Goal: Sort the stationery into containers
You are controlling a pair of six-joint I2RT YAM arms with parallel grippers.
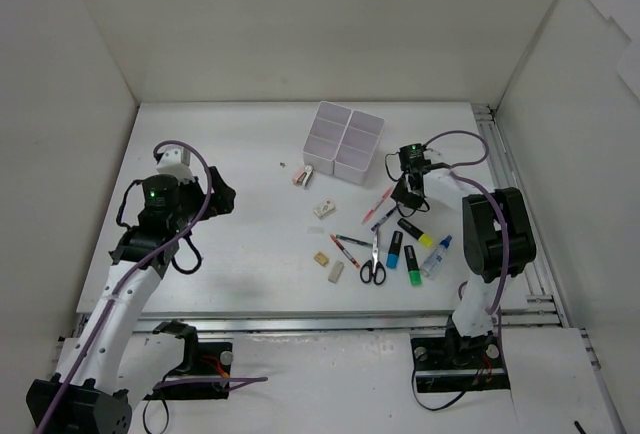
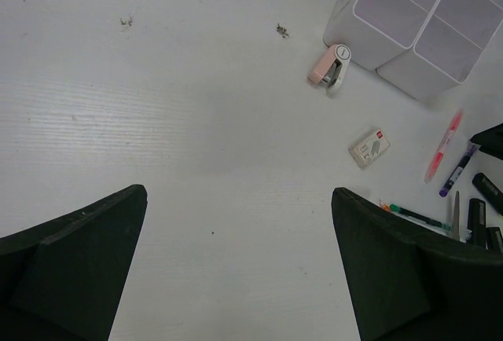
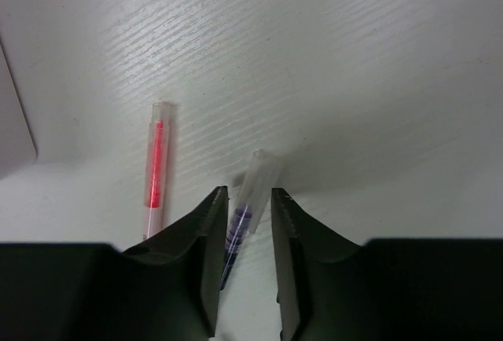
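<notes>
In the right wrist view my right gripper is part open, its fingertips at either side of a clear-capped purple pen point(image 3: 262, 170); whether they touch it is unclear. A pink pen point(image 3: 157, 168) lies to its left. In the top view, markers point(image 1: 413, 264), scissors point(image 1: 372, 271), a bottle point(image 1: 436, 257), erasers point(image 1: 336, 272) and a stapler point(image 1: 302, 175) lie loose below or beside the divided containers point(image 1: 356, 149). My left gripper point(image 1: 222, 199) hangs open over the left side, nothing between its fingers.
The left half of the white table point(image 1: 250, 134) is mostly clear. The containers stand at the back, right of centre. Walls enclose the table on the sides and back.
</notes>
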